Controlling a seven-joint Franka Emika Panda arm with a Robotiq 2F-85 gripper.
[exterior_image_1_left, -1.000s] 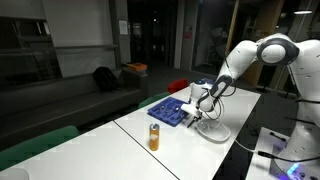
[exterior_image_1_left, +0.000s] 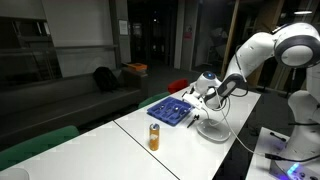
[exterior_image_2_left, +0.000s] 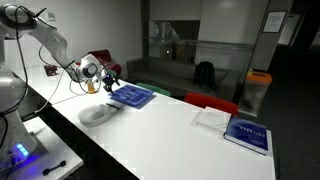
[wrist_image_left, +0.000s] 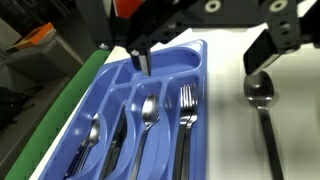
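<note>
A blue cutlery tray (wrist_image_left: 200, 125) fills the left and middle of the wrist view. Its compartments hold a fork (wrist_image_left: 186, 110), a spoon (wrist_image_left: 149, 118) and other cutlery with dark handles. Outside the tray, on the white table, lies a single spoon (wrist_image_left: 259, 90) with a black handle, below one finger (wrist_image_left: 265, 48). My gripper is open above the tray's edge, its fingers wide apart and nothing between them. In exterior view 1, the tray (exterior_image_1_left: 166, 112) stands beside the loose spoon (exterior_image_1_left: 192, 122).
A pale round dish (exterior_image_1_left: 213, 131) sits close to the tray and the arm's base. An orange-and-white bottle (exterior_image_1_left: 154, 138) stands apart from them. At the table's far end lie a white book (exterior_image_2_left: 212, 120) and a dark blue book (exterior_image_2_left: 247, 134). The table's middle is clear.
The gripper has risen from low over the table near the loose spoon and shifted toward the tray. The spoon, tray and dish look unmoved.
</note>
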